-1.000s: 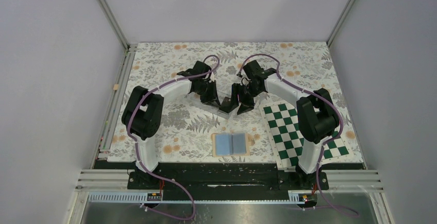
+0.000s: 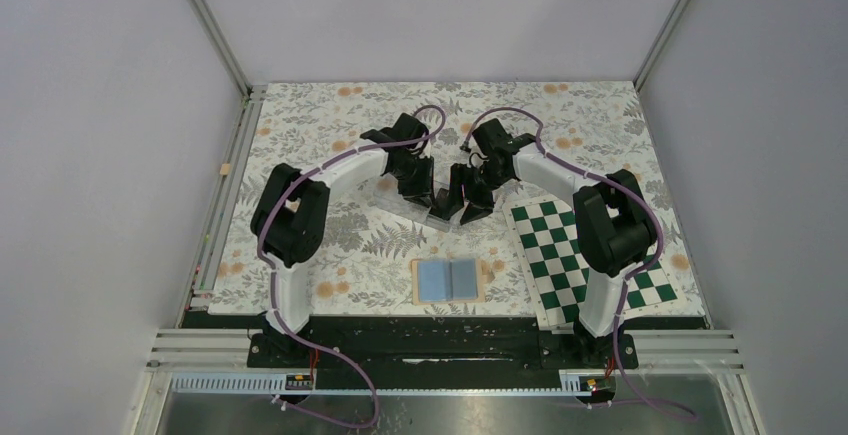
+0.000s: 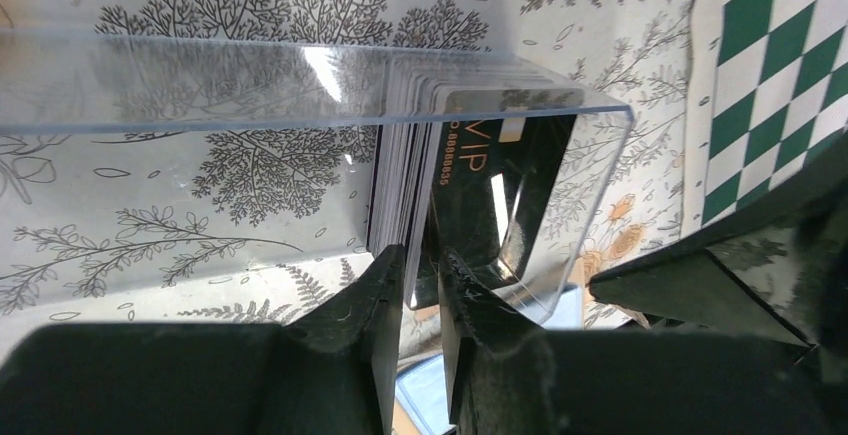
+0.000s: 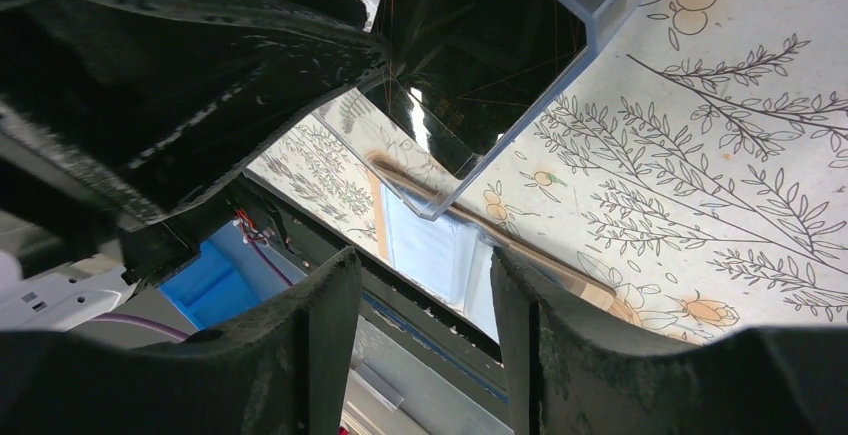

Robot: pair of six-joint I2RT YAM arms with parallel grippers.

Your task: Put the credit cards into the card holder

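Observation:
A row of upright cards [image 3: 400,180] stands in a clear plastic box [image 3: 250,85], with a black card [image 3: 500,180] at the end. My left gripper is open, its fingertips on either side of a pale card edge at the low side of the row. In the right wrist view the black card [image 4: 480,55] fills the near end of the box. My right gripper is part open and empty, close to that end of the box. The blue card holder [image 2: 448,281] lies open on the table below both grippers in the top view.
To the right lies a green-and-white checkered board [image 2: 560,255], partly under the right arm. Both arms meet closely over the clear box. Patterned tablecloth is bare at the left and along the back.
My left gripper has shifted slightly right, towards the right gripper and the black card. The right arm has barely moved. The card holder has stayed in place.

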